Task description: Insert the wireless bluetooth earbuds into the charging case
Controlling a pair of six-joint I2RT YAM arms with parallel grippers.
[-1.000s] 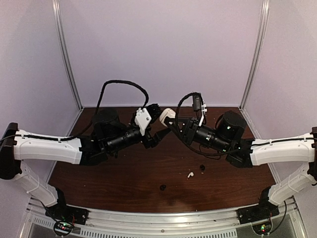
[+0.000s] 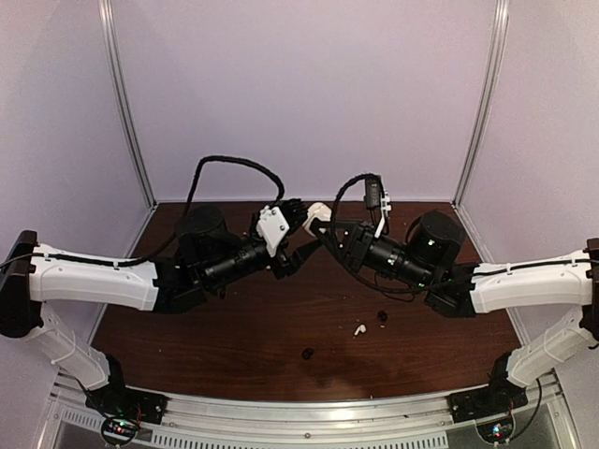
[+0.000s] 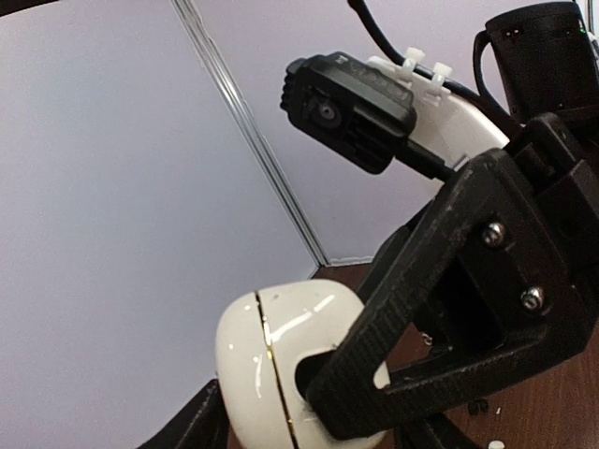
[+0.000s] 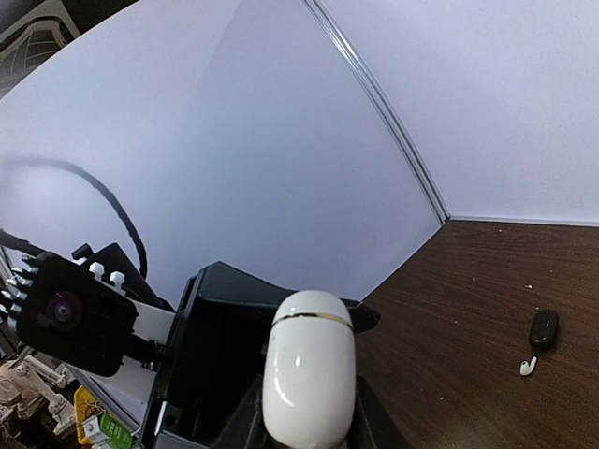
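The white charging case (image 2: pixel 316 213) is held up at the centre, gripped by my right gripper (image 2: pixel 328 227); in the left wrist view its glossy body (image 3: pixel 253 365) shows a gold seam, with a black right finger (image 3: pixel 384 346) across it. My left gripper (image 2: pixel 304 238) is at the case from the other side; its fingertips are mostly hidden behind the case, so its hold is unclear. In the right wrist view the case (image 4: pixel 309 374) stands upright before the left gripper. A white earbud (image 2: pixel 360 329) lies on the table below.
Small dark objects (image 2: pixel 308 354) (image 2: pixel 382 316) lie on the wooden table (image 2: pixel 215 346); a black oval item (image 4: pixel 544 329) sits near an earbud in the right wrist view. Walls enclose the back and sides.
My left arm has shifted very slightly, its wrist and cable a little lower. The case and my right arm look unchanged.
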